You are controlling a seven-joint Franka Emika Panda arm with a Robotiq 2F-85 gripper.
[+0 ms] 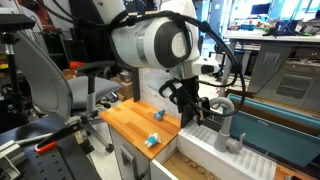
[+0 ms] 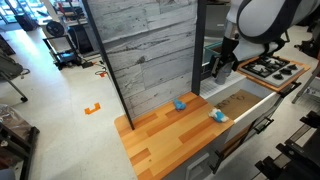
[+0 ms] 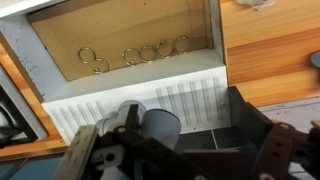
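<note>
My gripper is low over the back of the counter, beside the grey faucet [image 1: 226,118]. Its dark fingers stand wide apart in the wrist view, and the faucet's rounded grey end shows in the gap between them. The faucet's rounded light grey end [image 3: 160,124] shows close by the left finger. In exterior view 1 the gripper [image 1: 205,118] appears just left of the faucet, its fingertips hard to make out.
An open drawer [image 1: 186,172] lies in front, with several ring-like hooks [image 3: 130,56] in its tray. Two small blue things, one farther back [image 2: 179,104] and one nearer the drawer [image 2: 218,115], rest on the wooden counter [image 2: 160,135]. A grey wall panel [image 2: 150,65] rises behind.
</note>
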